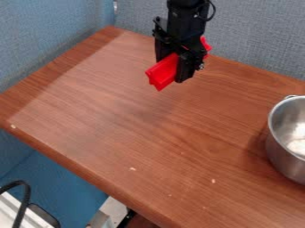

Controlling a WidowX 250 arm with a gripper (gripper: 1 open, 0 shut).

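Observation:
My black gripper (pixel 181 55) hangs over the back middle of the wooden table, shut on a red object (pixel 163 73). The object sticks out toward the front left below the fingers, and a bit of red also shows behind the gripper on the right. The exact shape of what I hold is partly hidden by the fingers.
A steel pot (pixel 281 156) with something pale inside stands at the right edge of the table. The left and middle of the tabletop are clear. Blue-grey padded panels border the back and left; a white item with a black cable is at the lower left, off the table.

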